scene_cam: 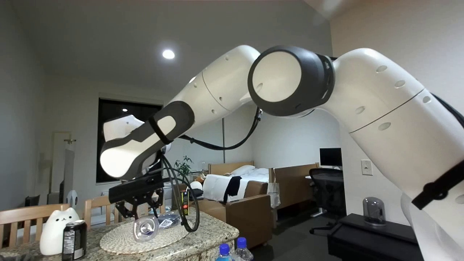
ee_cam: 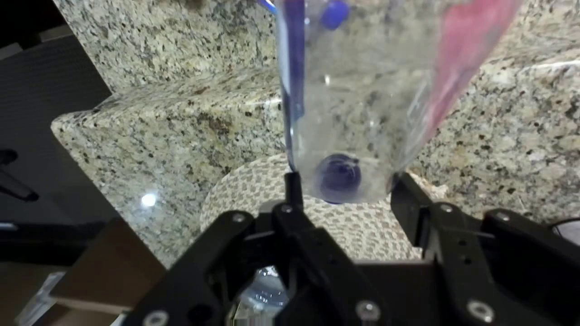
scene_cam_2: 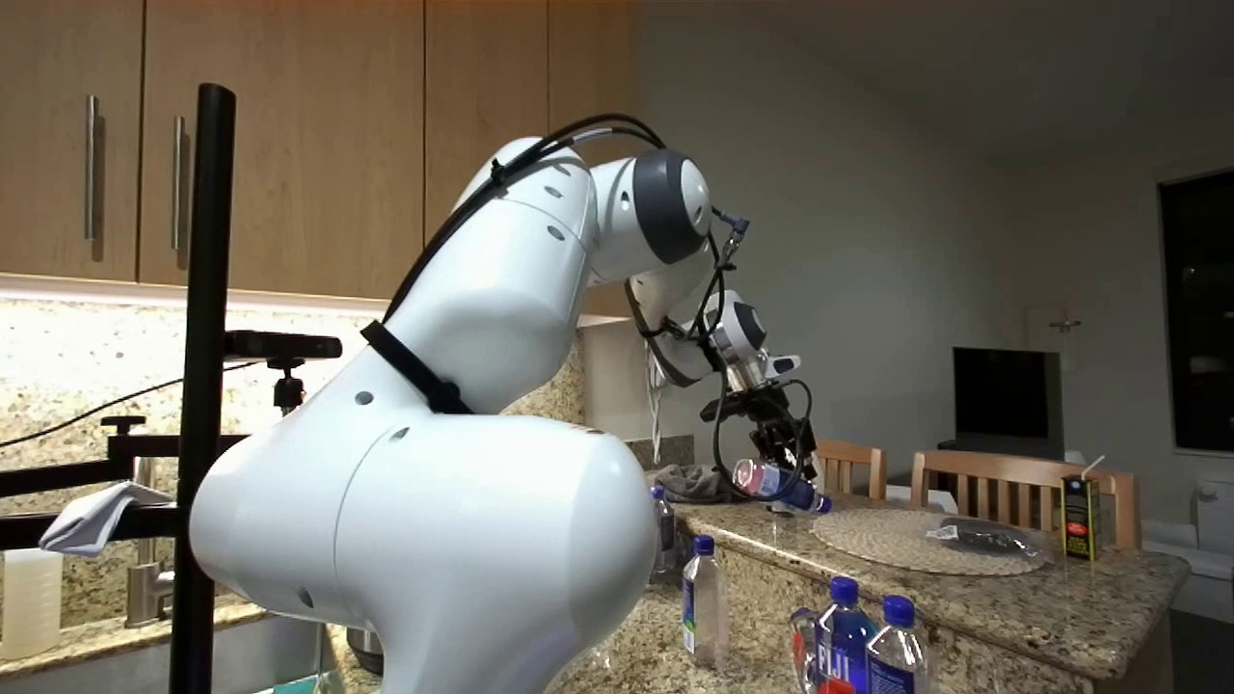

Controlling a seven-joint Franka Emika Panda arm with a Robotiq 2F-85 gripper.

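Observation:
A clear plastic bottle [scene_cam_2: 761,479] with a pink and blue label and a blue cap hangs tilted above the counter, its cap end lower in exterior view 2. My gripper is shut on this bottle [ee_cam: 361,108], whose clear end is between the fingertips in the wrist view. In exterior view 1 the bottle [scene_cam: 145,228] appears end-on in front of the round woven mat [scene_cam: 117,239]. On the mat lies a dark item in clear wrapping [scene_cam_2: 980,536].
Several blue-capped bottles stand on the lower counter. A black can [scene_cam: 74,240] and a white cat figure [scene_cam: 56,232] stand left of the mat. A drink carton [scene_cam_2: 1079,517] stands at the counter's far end. Much of the mat is bare.

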